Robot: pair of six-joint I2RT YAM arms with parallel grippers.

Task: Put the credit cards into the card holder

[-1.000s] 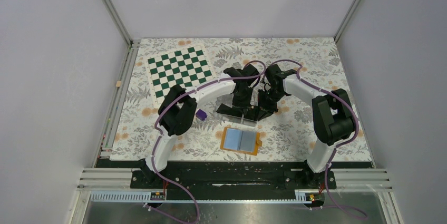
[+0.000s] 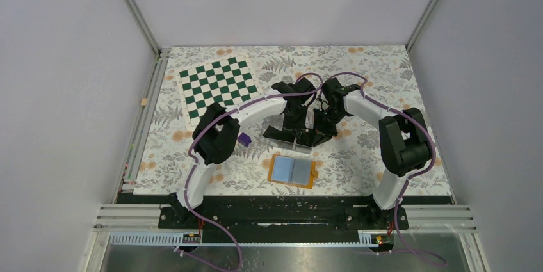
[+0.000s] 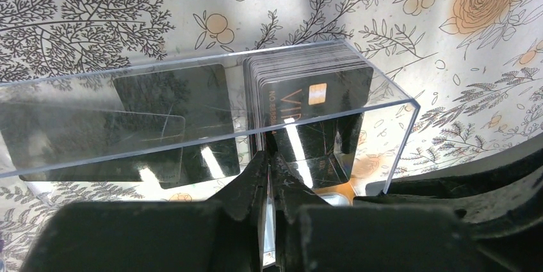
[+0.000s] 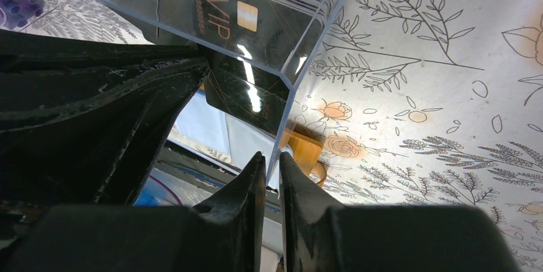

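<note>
A clear box [image 3: 410, 102] holds a stack of black credit cards [image 3: 318, 95] marked VIP, with gold chips. More dark cards [image 3: 174, 96] lie in its left part. My left gripper is shut at the left edge of the front card, and I see nothing held between its fingertips. In the right wrist view, my right gripper is shut on the clear box's wall near a corner. The open card holder [image 2: 292, 170], orange with bluish-grey pages, lies on the table in front of the box.
A green and white checkered board [image 2: 218, 83] lies at the back left. Left of the box sits a small purple object [image 2: 244, 139]. Both arms crowd in over the box, their grippers close together; the table's right side is mostly free.
</note>
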